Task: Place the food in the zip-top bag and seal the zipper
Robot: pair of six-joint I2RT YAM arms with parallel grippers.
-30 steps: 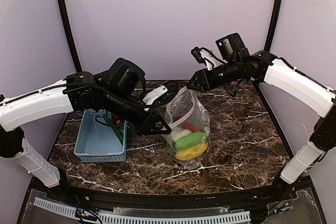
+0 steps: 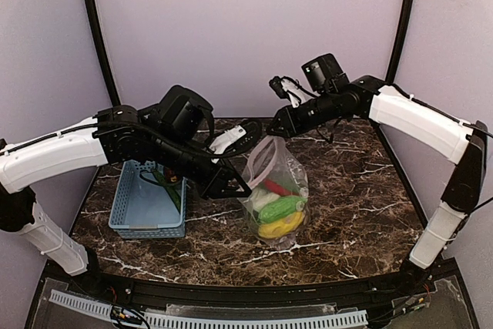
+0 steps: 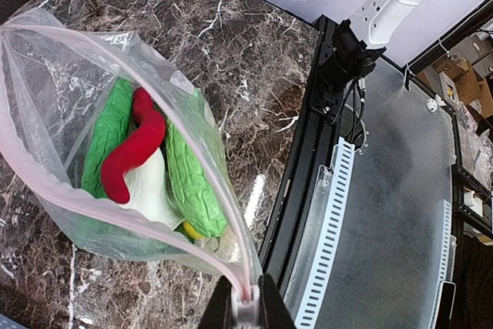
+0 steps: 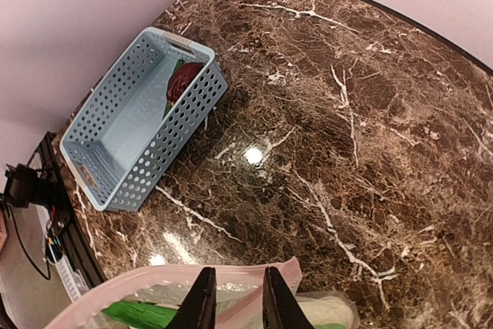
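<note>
The clear zip top bag (image 2: 296, 225) stands on the dark marbled table with its pink-edged mouth spread open. Inside lie a red pepper-like piece (image 3: 137, 148), green pieces (image 3: 192, 171), a white piece (image 3: 154, 194) and a yellow piece (image 2: 281, 226). My left gripper is shut on one corner of the bag's mouth. At the opposite corner is my right gripper, its fingers (image 4: 202, 298) apart. The bag's pink rim (image 4: 173, 275) runs between those fingers, which do not close on it.
A blue basket (image 2: 146, 217) stands left of the bag, partly under the left arm. A dark red item (image 4: 183, 81) and a green one remain in it. Table to the right of the bag is clear.
My right gripper has moved a little left and down in the top view, to the bag's far corner. The left gripper has stayed in place, holding its corner.
</note>
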